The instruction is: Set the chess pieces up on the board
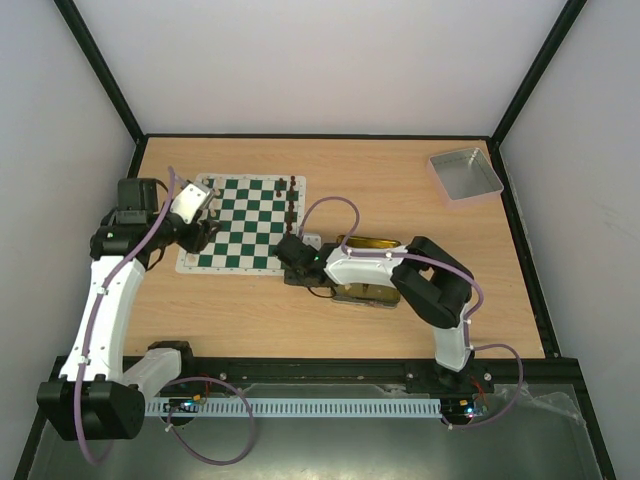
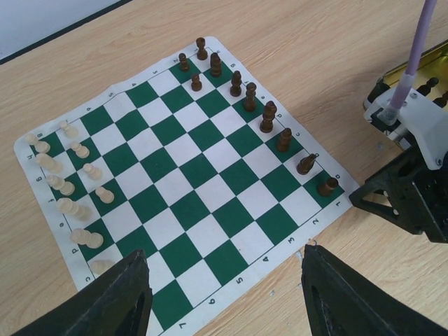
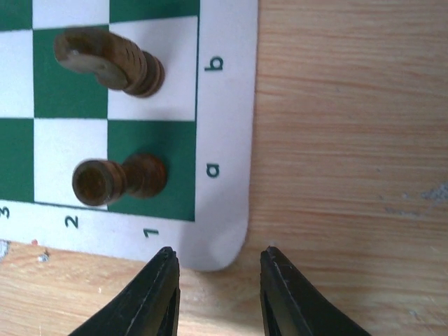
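The chessboard (image 1: 240, 222) holds white pieces along one side and dark pieces along the other; in the left wrist view many white pieces (image 2: 73, 207) and many dark pieces (image 2: 267, 116) show. My left gripper hangs open above the board's left side, nothing between its fingers. My right gripper is low at the board's near right corner, part open and empty, beside a dark rook (image 3: 126, 178) on a1 and a dark knight (image 3: 119, 66) on b1.
A gold tray (image 1: 378, 243) with dark pieces lies right of the board, partly under the right arm. An empty silver tray stands at the back right. The table's near strip is mostly clear.
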